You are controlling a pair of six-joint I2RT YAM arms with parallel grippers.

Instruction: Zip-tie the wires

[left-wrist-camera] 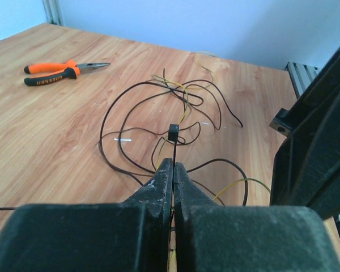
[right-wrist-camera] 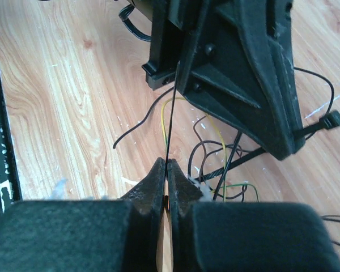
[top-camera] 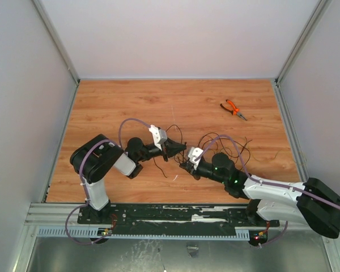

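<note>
A black zip tie shows its square head (left-wrist-camera: 173,133) just beyond the fingertips of my left gripper (top-camera: 184,148), which is shut on its strap. In the right wrist view the zip tie head (right-wrist-camera: 332,119) juts out past the left fingers (right-wrist-camera: 243,73), and the strap (right-wrist-camera: 232,164) slants down behind the wires. My right gripper is shut on a thin black strip, seemingly the strap's tail, rising edge-on from its tips. Black and yellow wires (right-wrist-camera: 221,139) pass between the two grippers. Whether the strap circles all of them is hidden.
Loose wire coils (top-camera: 224,146) spread over the wooden table to the right of the grippers. Orange-handled pliers (top-camera: 234,109) lie at the back right. The back left of the table is clear.
</note>
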